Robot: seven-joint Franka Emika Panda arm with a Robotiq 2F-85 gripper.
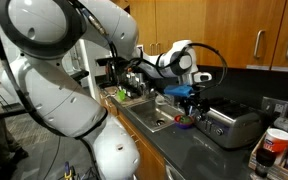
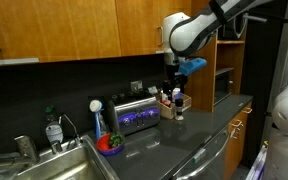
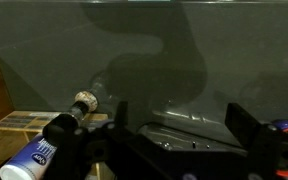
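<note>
My gripper stands open in the wrist view, its two dark fingers [image 3: 116, 118] wide apart with nothing between them. Below them is bare dark grey countertop [image 3: 204, 50], crossed by the arm's shadow. In exterior view 2 the gripper [image 2: 173, 94] hangs above the counter, in front of the wooden box, pointing down. A silver toaster [image 2: 134, 116] stands against the back wall. To its left sits a bowl [image 2: 109, 145] of colourful items, apparently red and green.
Several cups and containers fill the wooden box [image 1: 260, 155]; a blue-and-white container [image 3: 26, 160] shows there in the wrist view. The sink [image 2: 69, 166] lies to the left of the bowl, with a faucet and soap bottle [image 2: 54, 132] behind. The counter's front middle is clear.
</note>
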